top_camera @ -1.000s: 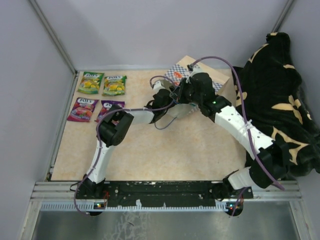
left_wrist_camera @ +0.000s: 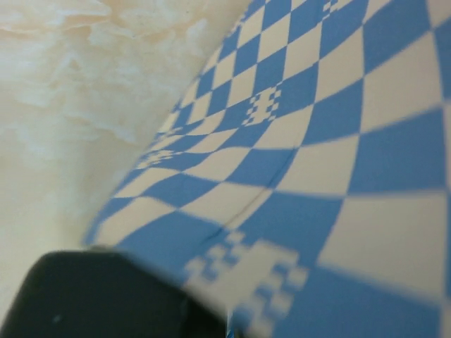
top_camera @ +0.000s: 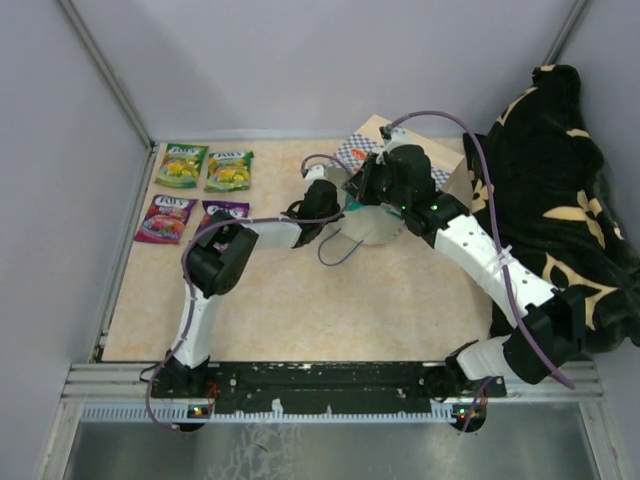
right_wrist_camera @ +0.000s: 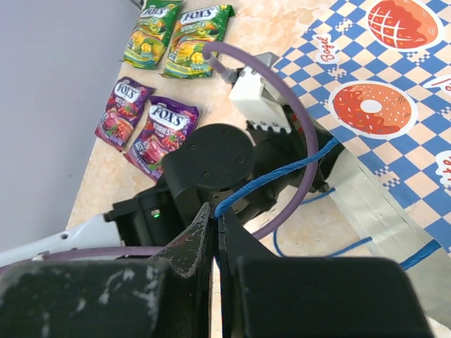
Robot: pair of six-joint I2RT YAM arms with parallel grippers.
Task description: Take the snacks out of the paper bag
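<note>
The paper bag lies on its side, its blue-and-white checked face printed with bagels. At its mouth is my left gripper, shut; its tips are largely hidden, and I cannot tell what lies between them. Pale tabletop and blue checks fill the left wrist view, with a dark finger low in the corner. My right gripper is shut on the bag's blue cord handle. Some teal material shows by the left gripper; what it is remains unclear.
Two green snack packs and two purple ones lie at the table's left. A dark patterned cloth covers the right side. The table's front middle is bare.
My left arm has shifted slightly left, its elbow now covering more of one purple pack. More teal shows at the bag's mouth. The right arm and bag have barely moved.
</note>
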